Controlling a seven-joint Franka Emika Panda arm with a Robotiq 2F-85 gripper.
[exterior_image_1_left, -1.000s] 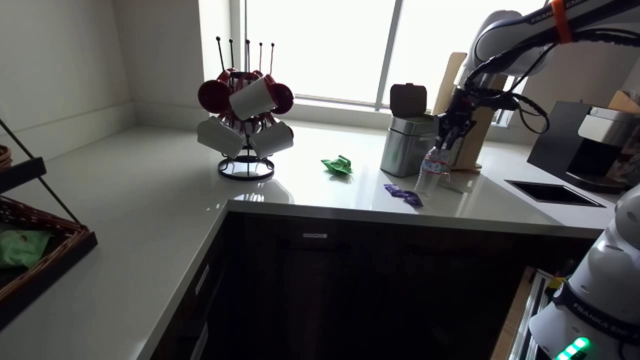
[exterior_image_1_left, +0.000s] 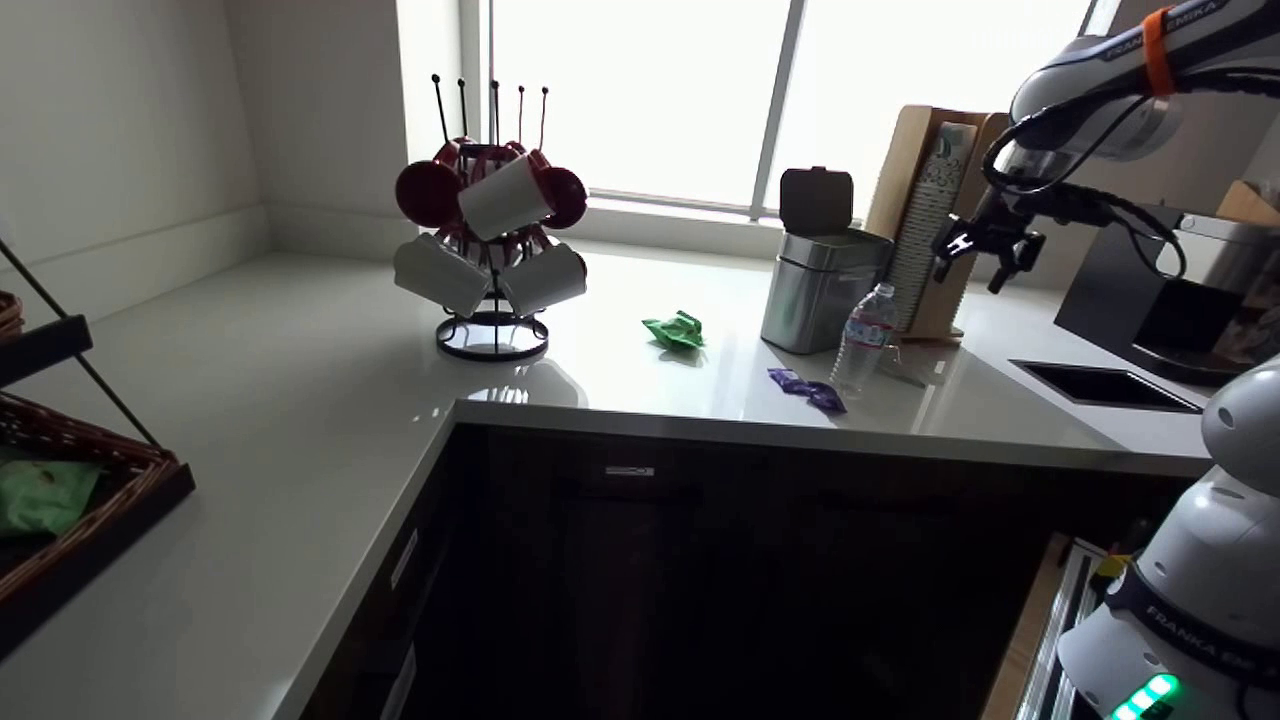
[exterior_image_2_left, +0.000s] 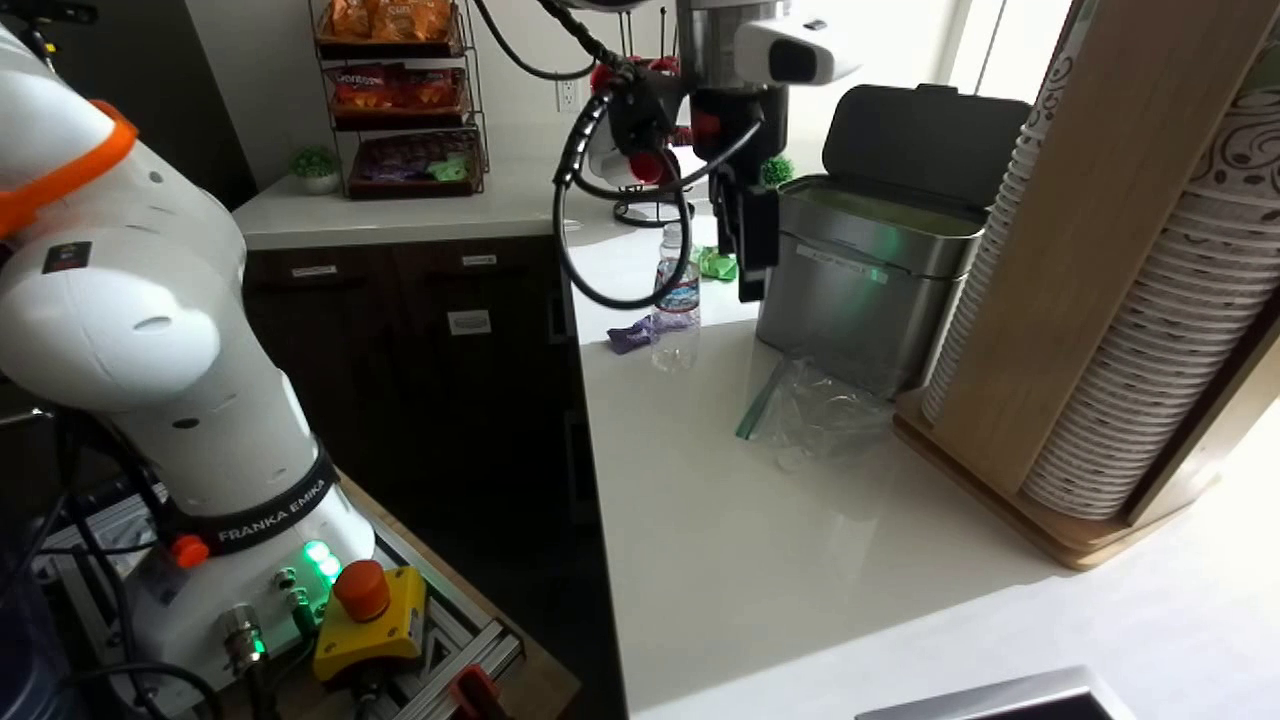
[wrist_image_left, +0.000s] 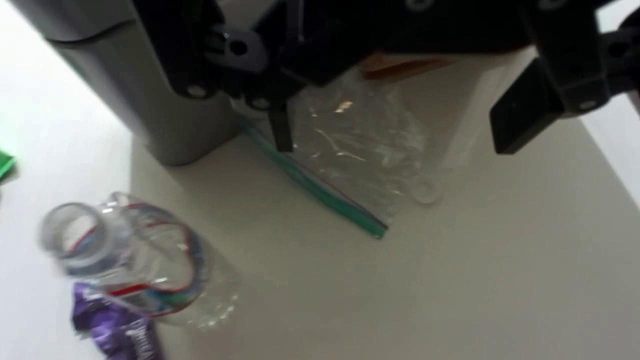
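Observation:
My gripper (exterior_image_1_left: 974, 277) hangs above the counter, to the right of the bottle, its two fingers spread with nothing between them. In the wrist view a clear plastic bag (wrist_image_left: 366, 147) with a green zip strip lies on the counter below the gripper. A clear water bottle (exterior_image_2_left: 675, 314) stands upright and uncapped in front of the metal bin (exterior_image_2_left: 828, 288), whose lid is raised. Beside the bottle lies a purple wrapper (exterior_image_1_left: 806, 390). A crumpled green wrapper (exterior_image_1_left: 675, 330) rests farther left on the counter.
Stacked paper cups fill a wooden holder (exterior_image_2_left: 1020, 300) right of the bin. A mug rack (exterior_image_1_left: 492, 342) stands at the back left. The coffee machine (exterior_image_1_left: 1152, 288) is at the right, near a dark rectangular opening (exterior_image_1_left: 1104, 385). The counter's front stretch (exterior_image_2_left: 744, 564) is clear.
My gripper has moved to the right, away from above the bottle, and its fingers now show wider apart. Bottle, wrappers and bin have stayed put.

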